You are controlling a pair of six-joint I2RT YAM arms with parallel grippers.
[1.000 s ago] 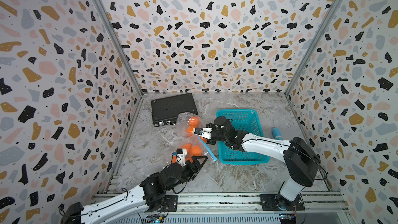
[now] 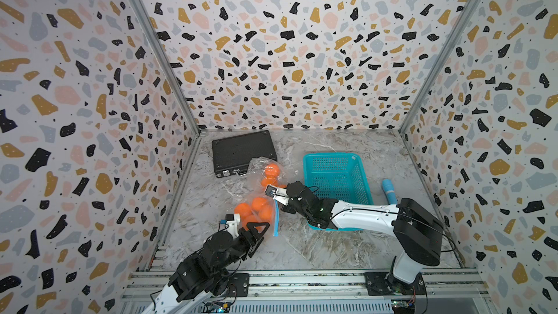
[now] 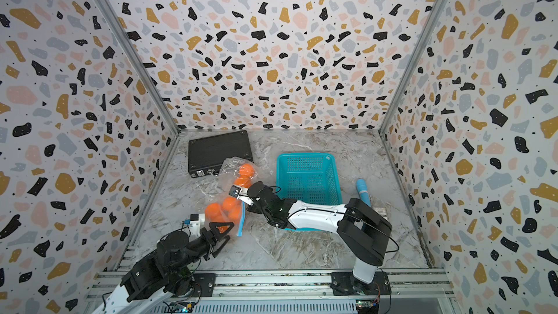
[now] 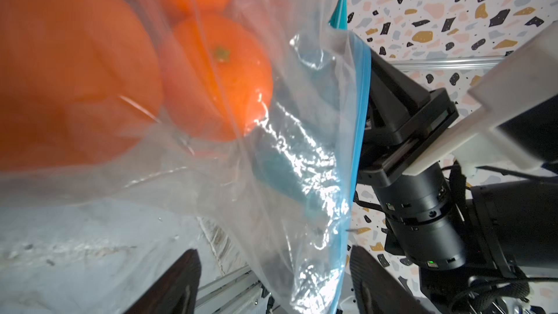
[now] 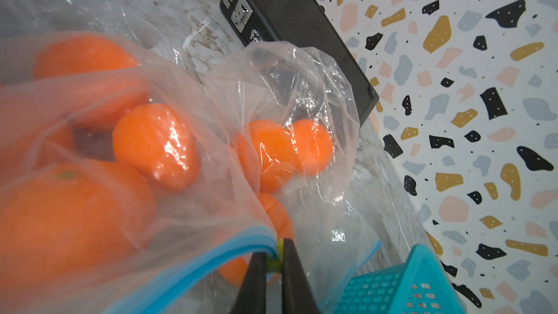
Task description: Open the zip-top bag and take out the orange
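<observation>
A clear zip bag (image 2: 255, 168) of several oranges (image 5: 155, 139) lies on the marble table, its blue zip strip (image 4: 361, 110) running along the right side. My right gripper is shut on that zip edge, above the bag in both top views. My left gripper is part open around the lower end of the zip side, loose plastic between its fingers; whether it touches the bag I cannot tell. More oranges (image 5: 311, 145) show through the back part of the bag.
A teal basket (image 3: 305, 160) sits right of the bag, partly under my right arm. A black case (image 2: 241, 148) lies at the back left. A blue cylinder (image 2: 388, 189) is at the far right. Table is clear at the front middle.
My left gripper has moved left since a second ago. My right gripper has moved left and toward the front, and the zip strip now hangs more upright, further left.
</observation>
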